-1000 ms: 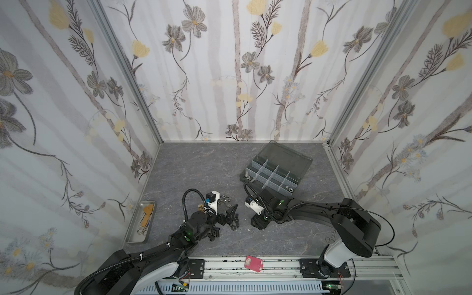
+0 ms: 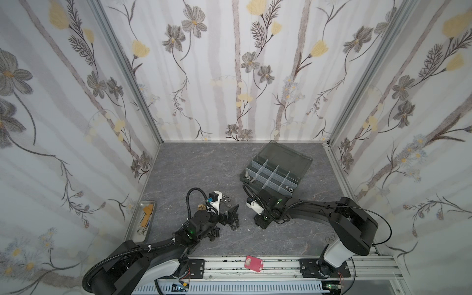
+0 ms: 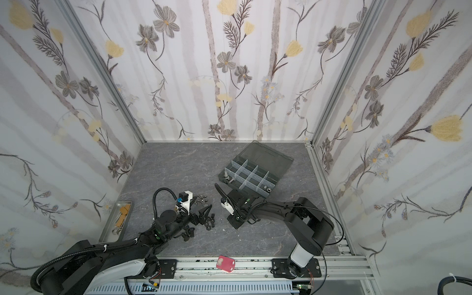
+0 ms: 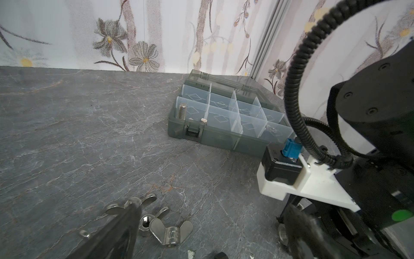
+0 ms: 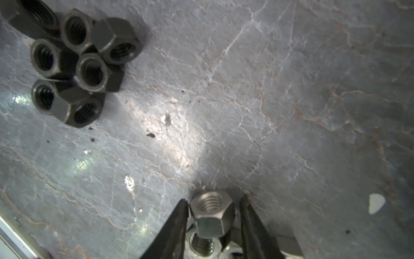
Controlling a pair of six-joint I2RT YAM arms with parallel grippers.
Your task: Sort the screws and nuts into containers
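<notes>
In the right wrist view, a steel hex nut (image 5: pixel 210 215) sits between the tips of my right gripper, a thin gap showing at its right side. More nuts (image 5: pixel 202 246) crowd beneath it, partly hidden. A cluster of dark nuts (image 5: pixel 92 73) lies apart at the upper left. My left gripper is wide open, nothing held; wing nuts (image 4: pixel 170 231) lie close to one of its fingers. The divided box (image 2: pixel 270 177) stands open at the back right, with a screw (image 4: pixel 182 111) upright in its front left compartment.
A metal tray (image 2: pixel 140 221) with tools rests at the left edge. Dark parts (image 2: pixel 213 233) lie under the left arm. A pink piece (image 2: pixel 253 263) is on the front rail. The table's back left is clear.
My right gripper has shifted a little to the right and down. The left gripper has hardly moved; its arm shifted slightly. The box is unchanged.
</notes>
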